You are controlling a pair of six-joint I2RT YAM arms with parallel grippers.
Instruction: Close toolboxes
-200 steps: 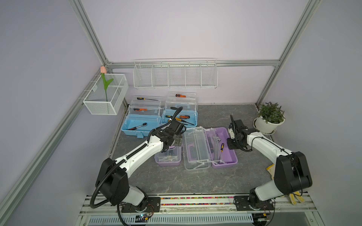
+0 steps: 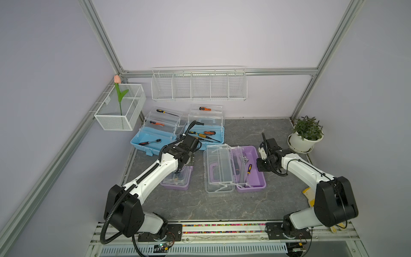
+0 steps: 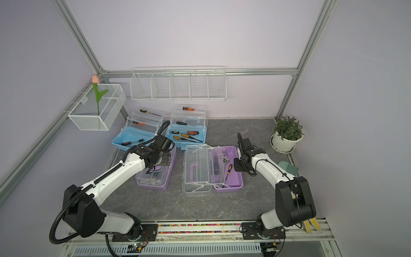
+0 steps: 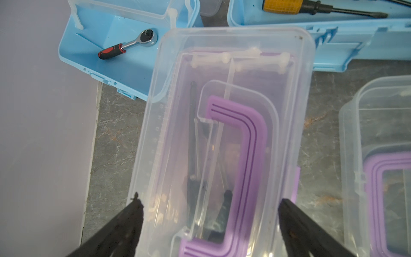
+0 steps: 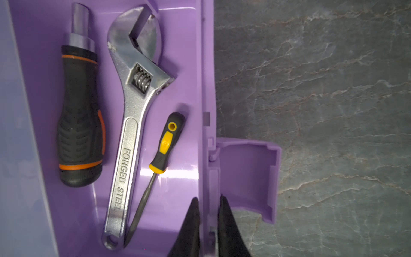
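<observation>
On the left, a purple toolbox (image 3: pixel 159 186) has its clear lid (image 4: pixel 239 64) down over it; whether it is latched I cannot tell. My left gripper is open over this box, one finger at each long side. In the middle, a second purple toolbox (image 2: pixel 255 185) stands open, its clear lid (image 2: pixel 219 168) folded out to the left. My right gripper is shut on its right wall, near the hanging latch (image 5: pixel 252 175). Two blue toolboxes stand behind, the left one (image 2: pixel 139 138) and the right one (image 3: pixel 199 138), both with lids up.
Inside the open purple box lie an adjustable wrench (image 5: pixel 128 128), a small screwdriver (image 5: pixel 167 143) and a thick black handle (image 5: pixel 81 115). A potted plant (image 2: pixel 307 130) stands at the back right. Bare counter (image 2: pixel 256 130) shows behind the open purple box.
My left arm and the covered purple box have shifted left. The left blue box has moved left and turned. The open purple box and my right gripper have slid slightly left.
</observation>
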